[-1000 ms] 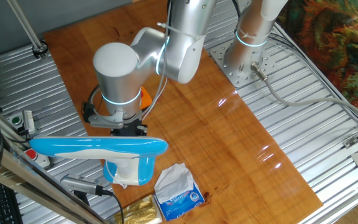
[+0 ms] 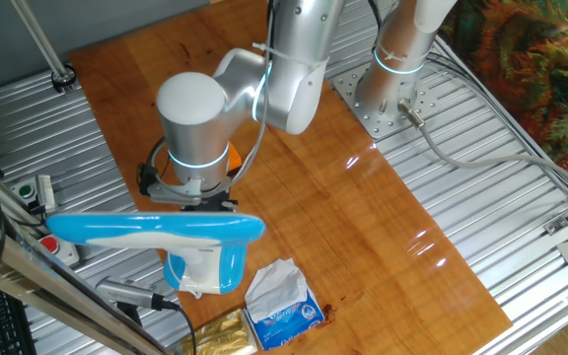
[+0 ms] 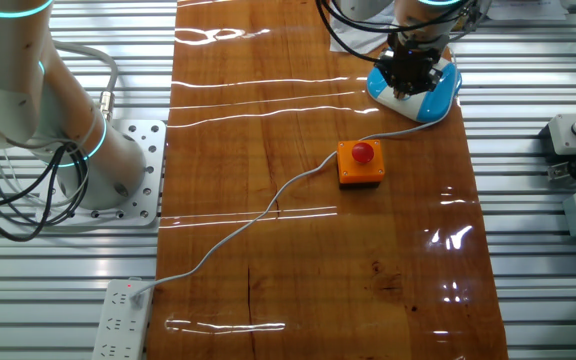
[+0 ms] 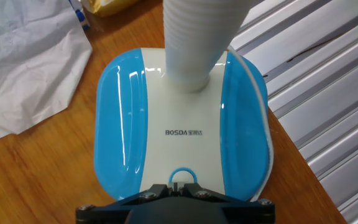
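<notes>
A blue-and-white desk lamp stands at the table's edge. In the wrist view its base (image 4: pixel 122 124) fills the middle, with a white ribbed neck (image 4: pixel 201 37) rising from it. A button with a blue ring (image 4: pixel 183 171) lies at the base's near side. My gripper is shut, its fingertips together at or just over the button; contact cannot be told. Exterior view 1 shows the lamp head (image 2: pixel 156 230) hiding the fingertips. In exterior view 2 the gripper is over the lamp base (image 3: pixel 438 98).
A tissue pack (image 2: pixel 286 320) with white paper pulled out and a gold pack (image 2: pixel 220 333) lie close to the lamp. An orange box with a red button (image 3: pixel 361 160) sits on the table, a grey cable (image 3: pixel 268 210) nearby. Much of the wooden table (image 2: pixel 363 247) is clear.
My arm has shifted slightly to the right in exterior view 1. The packs have stayed put.
</notes>
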